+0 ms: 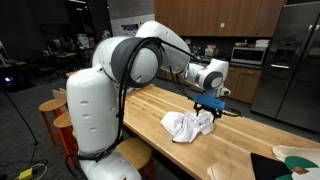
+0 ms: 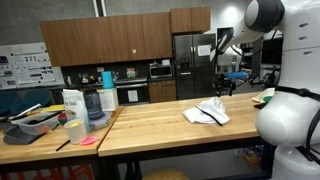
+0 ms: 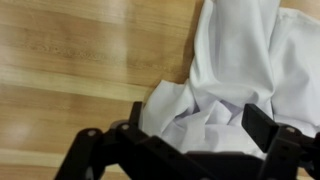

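Note:
A crumpled white cloth point(image 1: 184, 125) lies on the wooden table, with a raised fold near my gripper point(image 1: 211, 116). In the wrist view the cloth point(image 3: 240, 60) fills the right side and runs down between the dark fingers. These stand well apart, so the gripper is open around a bunched part of the cloth and not closed on it. Whether the fingertips touch the cloth or the table I cannot tell. From the far side, the cloth point(image 2: 206, 111) shows as a low heap below the gripper point(image 2: 224, 90).
A dark mat point(image 1: 268, 167) and a green-and-white item point(image 1: 296, 155) lie at the table's near right. Stools point(image 1: 60, 115) stand along its left side. A blue bottle point(image 2: 107, 80) and containers occupy the opposite end. Bare wood point(image 2: 150, 120) lies between.

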